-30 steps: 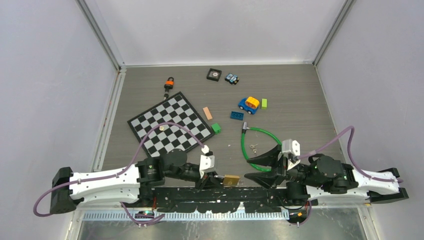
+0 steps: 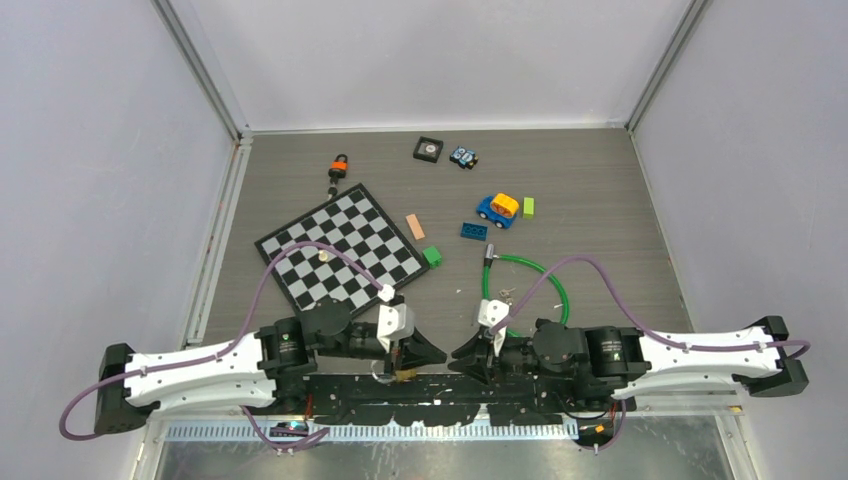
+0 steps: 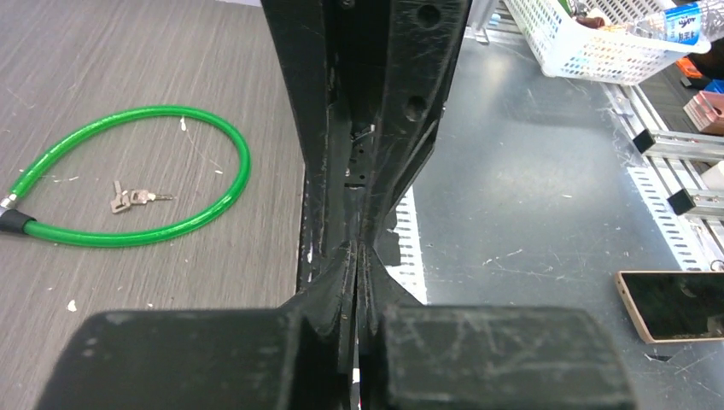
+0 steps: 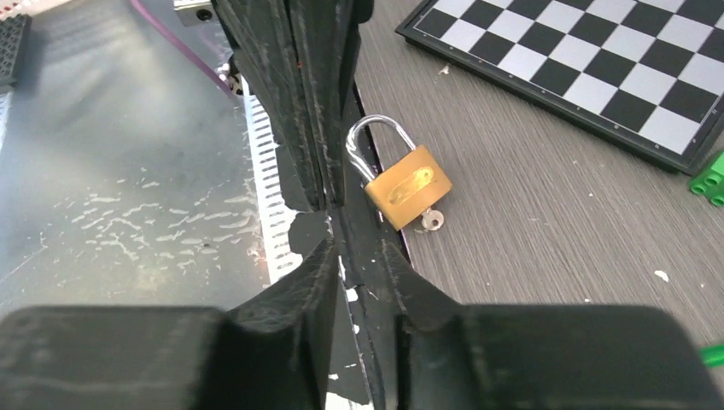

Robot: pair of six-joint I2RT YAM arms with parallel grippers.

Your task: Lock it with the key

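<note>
A brass padlock (image 4: 409,186) with a steel shackle lies at the table's front edge, a key bow (image 4: 432,219) showing at its lower side; in the top view it is mostly hidden under my left gripper (image 2: 440,355). That gripper is shut, nothing seen between its fingers in the left wrist view. My right gripper (image 2: 457,362) faces it closely, its fingers slightly apart with none of the padlock between them. Two loose keys (image 3: 139,196) lie inside the green cable lock (image 3: 137,239).
A chessboard (image 2: 300,240) is at the back left. A green block (image 2: 432,256), blue brick (image 2: 473,230) and toy cars (image 2: 497,212) lie further back. The table's dark front edge runs below both grippers.
The padlock has left my left gripper's fingertips and now lies below. My right gripper has moved left toward the left one, and its wide-spread fingers have closed partway.
</note>
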